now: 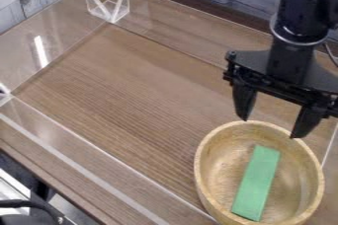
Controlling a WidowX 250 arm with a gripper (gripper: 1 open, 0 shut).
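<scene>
A beige oval bowl sits at the lower right of the table, with a flat green block lying inside it. My black gripper hangs just above and behind the bowl's back rim, its two dark fingers spread wide apart and open. The green block is below the gripper, clear of its fingers.
The wooden table is largely bare on the left. A clear plastic piece stands at the back left corner. Dark cables show at the lower left edge, and a wall runs along the back.
</scene>
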